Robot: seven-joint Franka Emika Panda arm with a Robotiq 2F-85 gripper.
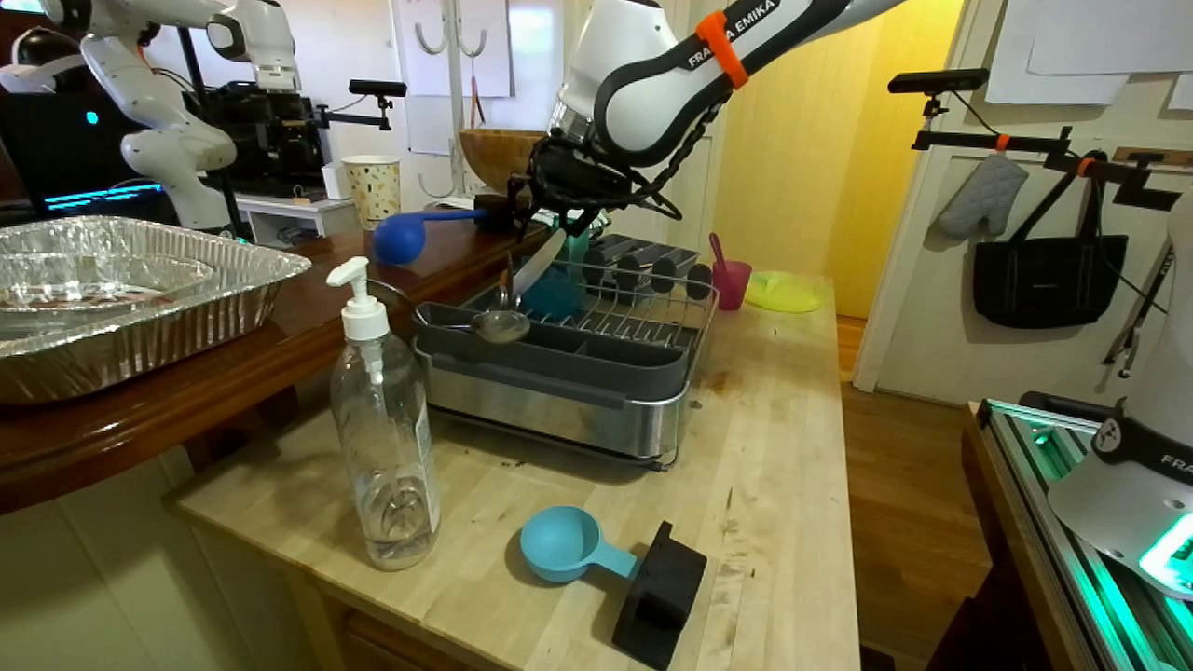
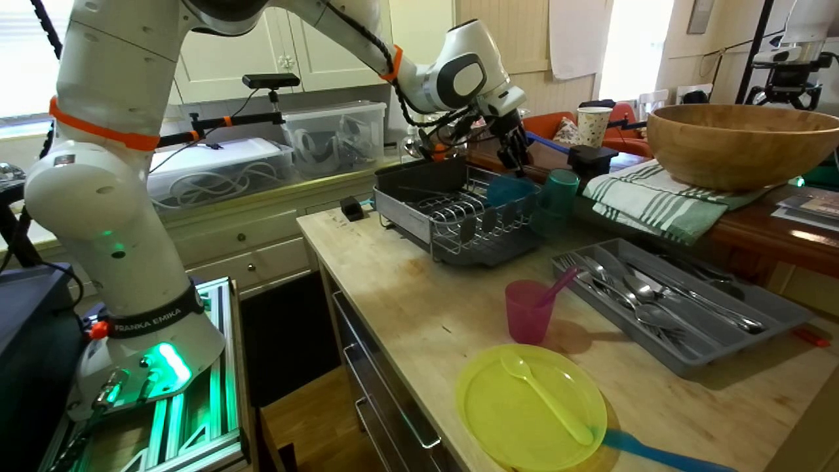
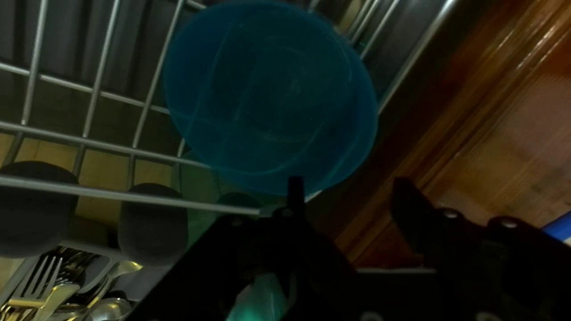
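A translucent blue bowl [image 3: 267,96] rests in the dish rack [image 2: 456,224], on the side by the raised wooden ledge [image 3: 498,144]. My gripper hangs over the bowl's edge with its fingers parted. One dark fingertip [image 3: 295,187] overlaps the bowl's rim in the wrist view; the other fingertip [image 3: 404,195] stands apart, over the ledge. Wood shows in much of the gap, and whether the rim touches a finger is unclear. From the second exterior view, the gripper [image 2: 515,161] points down just above the blue bowl [image 2: 509,190].
A green cup [image 2: 556,196] stands beside the rack, close to the gripper. A ladle [image 1: 500,325] and utensils occupy the rack's near end. The cutlery tray [image 2: 676,358], pink cup [image 2: 525,311] and yellow plate [image 2: 480,425] lie farther along the counter.
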